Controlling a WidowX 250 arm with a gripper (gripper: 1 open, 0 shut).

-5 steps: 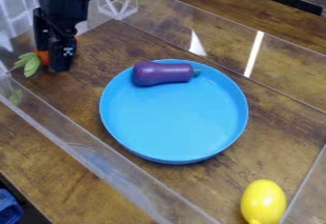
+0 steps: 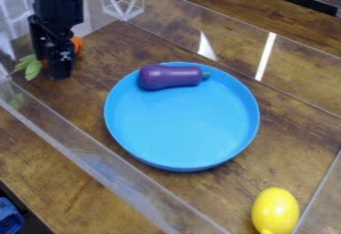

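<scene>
My black gripper is at the upper left, lowered over an orange object with green leaves, likely a carrot, which it partly hides; its fingers look apart, open. A purple eggplant lies on the upper rim area of a blue plate in the middle.
A yellow lemon-like object is at the bottom right. Clear plastic walls border the wooden floor. A small blue object shows at the lower left corner. Bare floor lies left of the plate.
My gripper has moved left and a little down, over the orange and green object. The plate and eggplant are unchanged.
</scene>
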